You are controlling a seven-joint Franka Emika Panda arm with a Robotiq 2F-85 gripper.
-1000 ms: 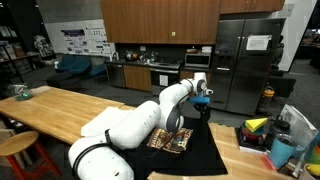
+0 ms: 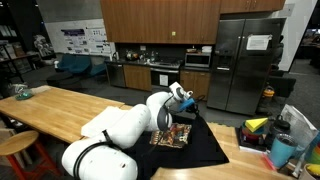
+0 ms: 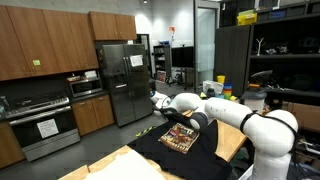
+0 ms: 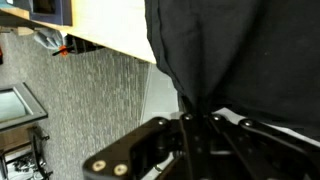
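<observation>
A black cloth lies spread over the table, one part of it raised at my gripper. In the wrist view the raised part of the cloth narrows into folds at my gripper, which is shut on it. The fingertips are mostly hidden by dark fabric. On the cloth rests a flat brown patterned object, partly covered by the arm; it also shows in exterior view 2, where the patterned object sits beneath the arm.
At the table's right stand a blue-rimmed can, a yellow-topped item and other containers. Bare wooden tabletop stretches to the left. The wrist view shows the table edge with grey floor beyond it.
My gripper has come down and back from the far side toward the patterned object, drawing the held part of the cloth with it. The raised fabric now hangs lower.
</observation>
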